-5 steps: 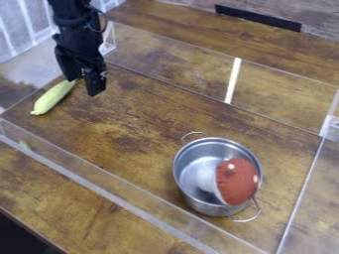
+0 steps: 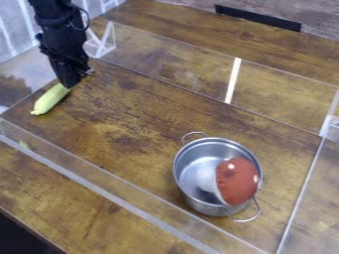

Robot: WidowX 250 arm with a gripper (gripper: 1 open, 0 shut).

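Note:
My gripper (image 2: pixel 74 75) is at the upper left, hanging over the upper end of a pale yellow-green elongated object (image 2: pixel 51 98) that lies on the wooden table. Its fingers are small and dark, and whether they touch the object is hard to tell. A steel pot (image 2: pixel 196 176) with two handles sits at the lower right, holding a red, round object (image 2: pixel 237 182) with a pale patch.
Clear low walls or panels border the wooden work area (image 2: pixel 139 114) along the left, front and right. A white strip (image 2: pixel 233 80) lies at the back right. The middle of the table is free.
My gripper has shifted left, from beside the elongated object to over its upper end. The pot and the red object have stayed put.

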